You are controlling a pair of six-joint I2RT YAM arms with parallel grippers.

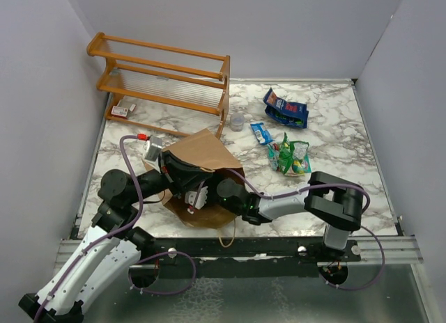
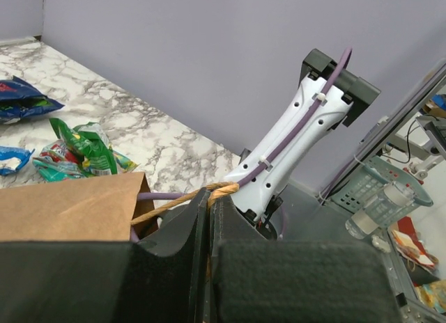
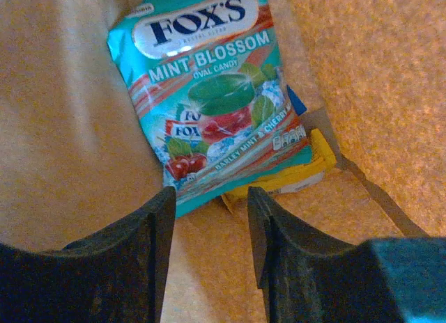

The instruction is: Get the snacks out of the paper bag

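The brown paper bag [image 1: 200,143] lies on its side. My left gripper is shut on the bag's rope handle [image 2: 224,189]. My right gripper is inside the bag, its fingers apart with nothing between them. Just beyond them lie a Fox's Mint Blossom candy bag [image 3: 209,107] and, partly under it, a yellow packet [image 3: 293,177]. Green snack packets [image 1: 293,156], a light-blue packet [image 1: 261,133] and dark-blue packs [image 1: 286,111] lie on the table outside the bag.
A wooden rack [image 1: 160,72] stands at the back left of the marble table, with a clear cup [image 1: 236,121] beside it. The right part of the table is mostly clear; grey walls border it.
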